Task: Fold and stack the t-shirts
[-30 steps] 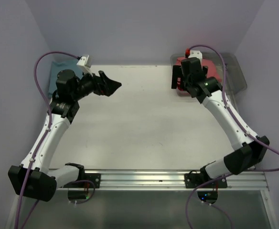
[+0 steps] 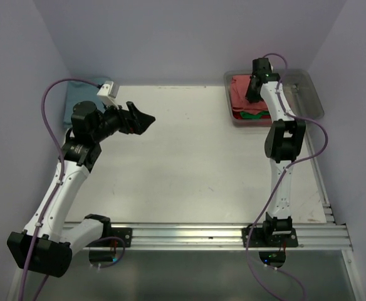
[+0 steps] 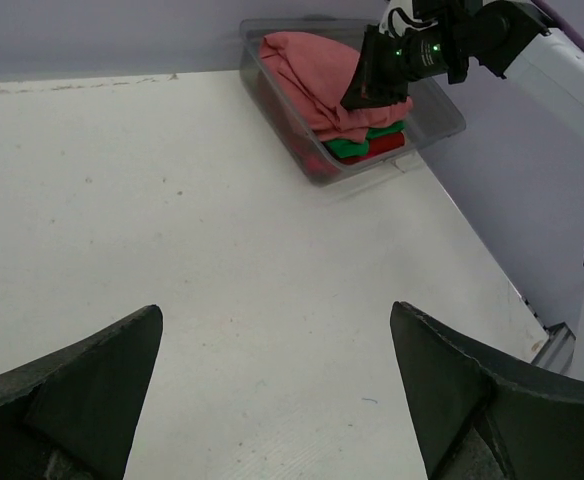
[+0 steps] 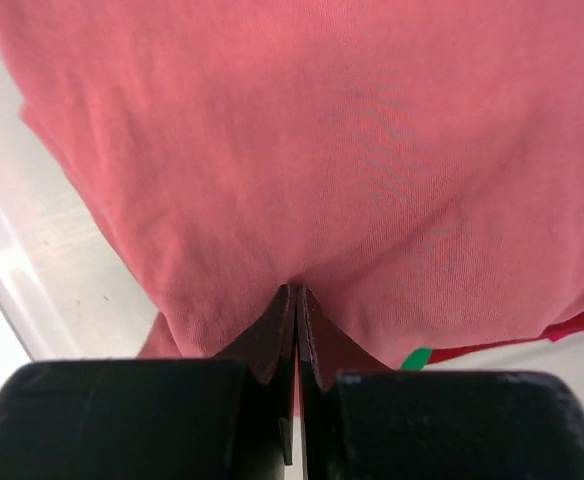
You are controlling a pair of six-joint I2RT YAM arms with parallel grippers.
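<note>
Pink shirts point(image 2: 239, 91) lie folded in a clear bin point(image 2: 308, 100) at the back right, over green point(image 2: 253, 115) and red cloth. My right gripper point(image 2: 252, 97) is down on the pink top shirt; in the right wrist view its fingertips point(image 4: 294, 290) are closed together against the fabric, with no cloth visibly between them. My left gripper point(image 2: 142, 122) stands open over the left part of the table, nothing between its fingers. A blue cloth point(image 2: 73, 100) lies at the back left, partly behind the left arm.
The white table point(image 2: 177, 163) is clear in the middle. Walls bound it at the back and both sides, and a metal rail point(image 2: 183, 235) runs along the front. Purple cables loop over both arms.
My right arm has straightened and reached back into the bin, and its gripper has come down onto the pink shirt and shut. My left arm has shifted slightly.
</note>
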